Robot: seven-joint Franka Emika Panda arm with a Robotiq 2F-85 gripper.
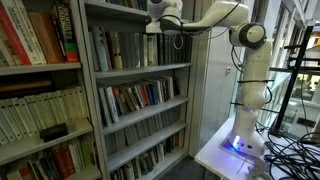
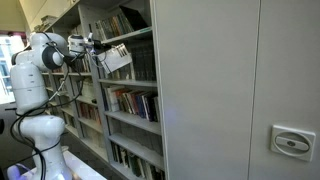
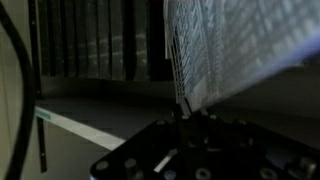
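In the wrist view a pale, sheet-like thing (image 3: 225,50) with a fine striped texture, perhaps a book or papers, stands up from my gripper. The dark fingers are shut on its lower edge; its upper part runs out of the picture. A white flat thing (image 2: 117,60), likely the same one, shows before the upper shelves in exterior view 2, close to the gripper (image 2: 95,46) at the end of the raised arm. Exterior view 1 cuts off the arm's end at the top, so the gripper cannot be made out there.
A tall grey bookcase (image 1: 97,85) holds rows of books on several shelves. Dark upright books (image 3: 95,38) and a bare shelf edge (image 3: 80,125) lie close to the gripper. A white cabinet front (image 2: 205,90) stands right of the shelves. Cables hang from the arm.
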